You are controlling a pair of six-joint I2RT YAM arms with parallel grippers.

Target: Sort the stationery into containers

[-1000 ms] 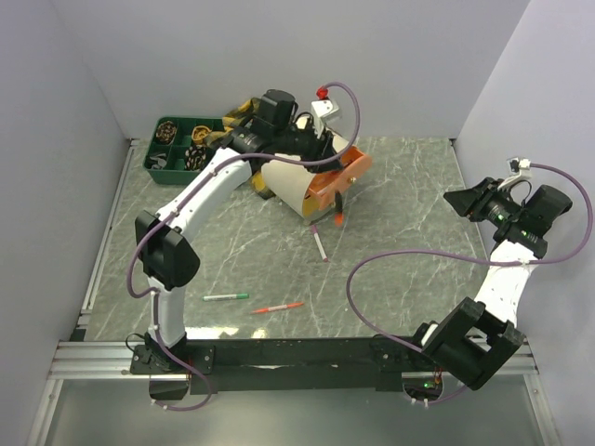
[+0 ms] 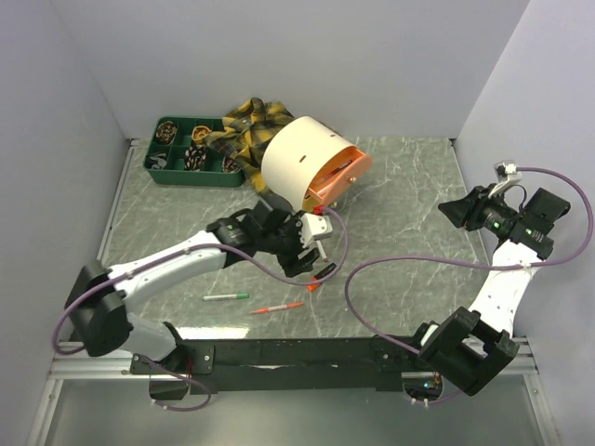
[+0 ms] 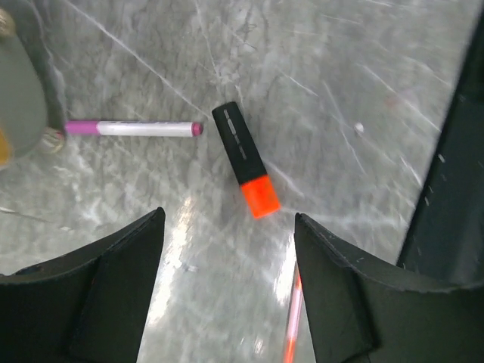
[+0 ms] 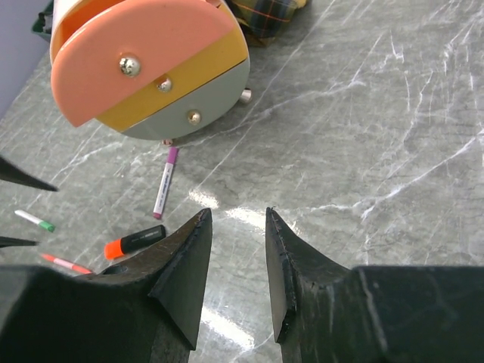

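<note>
My left gripper [image 2: 302,260] is open above a black marker with orange cap [image 3: 240,150]; in the left wrist view this lies between its fingertips, beside a purple-capped marker [image 3: 160,128]. A green marker [image 2: 225,297] and an orange marker [image 2: 276,307] lie at the front of the marble table [image 2: 409,186]. A cream rounded organizer [image 2: 290,158] with orange, yellow and grey drawers stands at the back. My right gripper hangs over the right side, fingers part open, nothing visible between them.
A green divided box [image 2: 186,167] with pinecone-like items sits at the back left beside a yellow plaid cloth [image 2: 244,130]. The table's right half is clear. Purple cables loop from both arms.
My left arm has swung down and toward the front, away from the organizer. The black-orange marker, earlier at the organizer's front, now lies on the table. The right arm shifted slightly.
</note>
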